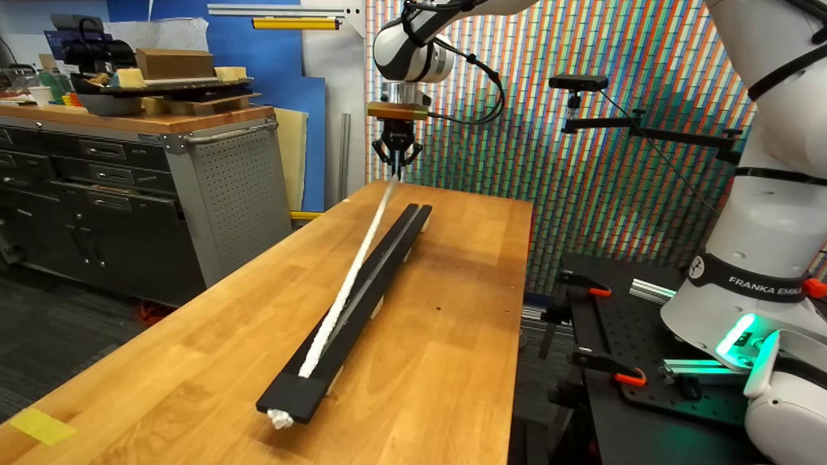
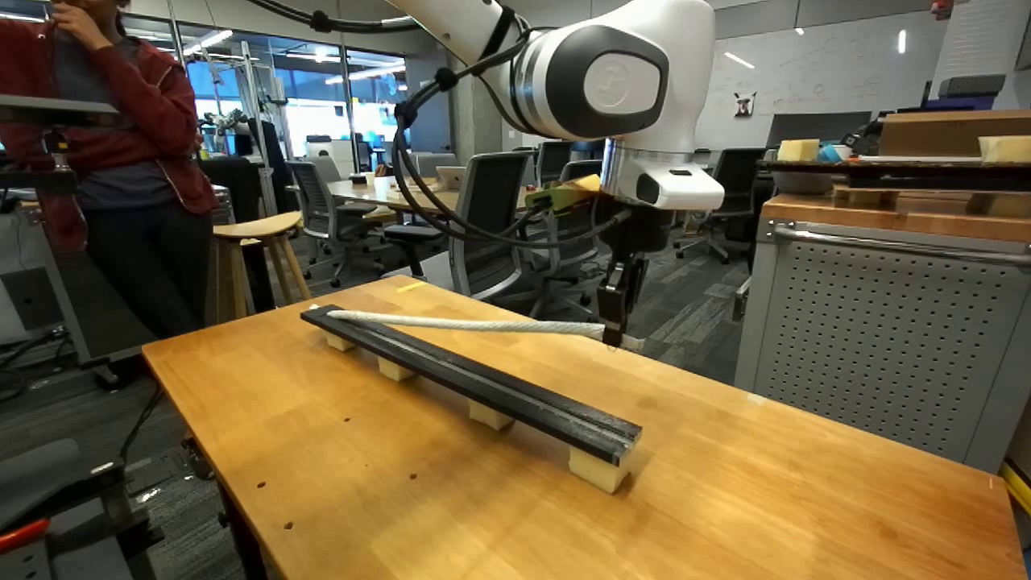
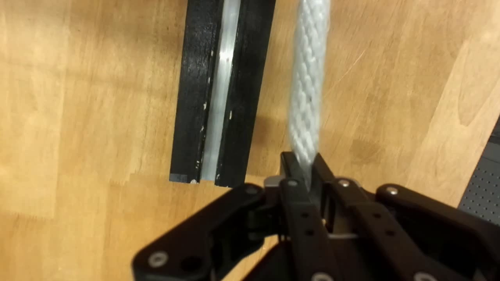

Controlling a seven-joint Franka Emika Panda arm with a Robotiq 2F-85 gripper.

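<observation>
A white rope (image 1: 347, 288) runs almost straight from the near end of a black grooved channel (image 1: 375, 290) up to my gripper (image 1: 396, 172). At that near end the rope passes under a black cover, with a frayed tip sticking out. My gripper is shut on the rope (image 3: 309, 70), above the table beside the channel, just short of its far end. In the wrist view the channel (image 3: 187, 98) lies left of the rope, its pale groove empty there. A short rope end pokes out beyond my gripper (image 2: 613, 340) in the second exterior view.
Wooden blocks (image 2: 488, 415) hold the channel up off the wooden table (image 2: 358, 483). The table is clear on both sides of it. A grey tool cabinet (image 2: 889, 329) stands beyond one edge, and a person (image 2: 106, 164) stands beyond the opposite side.
</observation>
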